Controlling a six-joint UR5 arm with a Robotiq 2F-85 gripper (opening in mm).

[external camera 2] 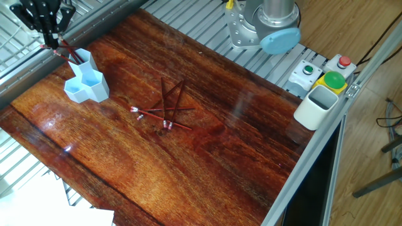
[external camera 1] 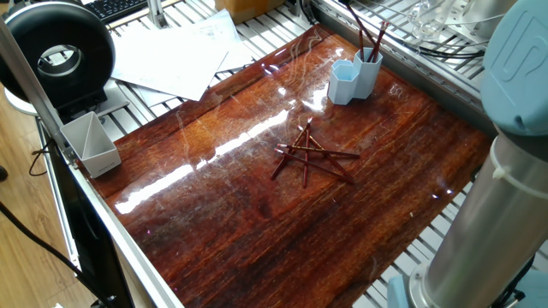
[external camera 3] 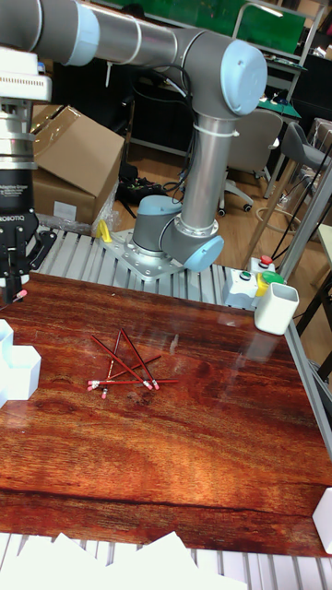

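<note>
Several thin dark-red pencils [external camera 2: 164, 103] lie crossed in a loose pile on the wooden board [external camera 2: 207, 157]; light tips show at one end of them. The pale blue holder [external camera 1: 342, 83], made of joined hexagonal cups, stands near the board's edge. More red pencils [external camera 1: 378, 40] lean out of one of its cups, while the cups nearer the middle look empty. Over the filled cup hangs my black gripper [external camera 2: 50, 43], its fingers together at the tips. A red pencil with a pink end is between them. The gripper [external camera 3: 12, 285] shows at the left edge of exterior view 3.
A white square cup [external camera 2: 315, 108] stands at one corner, beside the button boxes [external camera 2: 306, 74]. Another white container [external camera 1: 91, 145] sits at the opposite edge. Metal rails border the board. White papers [external camera 1: 175, 60] lie outside it. Much of the board around the pile is bare.
</note>
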